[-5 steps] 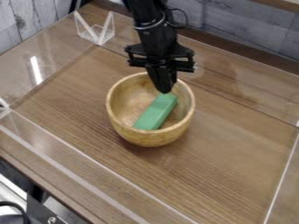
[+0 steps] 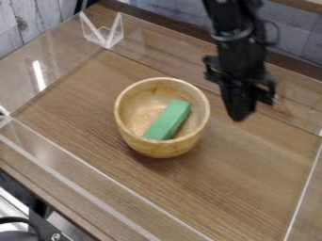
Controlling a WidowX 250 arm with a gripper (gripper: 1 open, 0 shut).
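Note:
A wooden bowl (image 2: 132, 111) sits at the centre of the table, holding a green block (image 2: 169, 120) that leans along its right side. My black gripper (image 2: 236, 115) is to the right of the bowl, above the table and apart from the bowl, shut with nothing visible between its fingers.
The bare wooden table (image 2: 151, 188) is clear at the front, left and right. A small clear plastic object (image 2: 105, 30) stands at the back left near the table's edge. A dark cable (image 2: 15, 226) shows at the lower left corner.
My gripper has moved right, from above the back of the bowl to beside it, and slightly toward the front. The bowl and green block look unmoved.

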